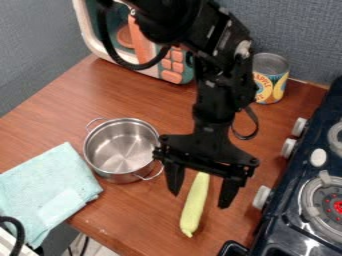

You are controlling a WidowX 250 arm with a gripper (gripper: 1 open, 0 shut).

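The black arm reaches down from the top of the camera view, its gripper (201,188) open, its two fingers hanging apart on either side of a pale yellow-green elongated object (193,210), which looks like a corn cob or similar vegetable. That object lies on the wooden counter (120,225), its far end partly under the gripper. Whether the fingertips touch the counter is not clear. A steel pot (119,150) sits just left of the gripper.
A light blue towel (40,190) lies at the left. A stove (311,190) with knobs fills the right side. A can (267,82) stands at the back right, and a white and teal toy microwave (174,68) with orange buttons is behind the arm.
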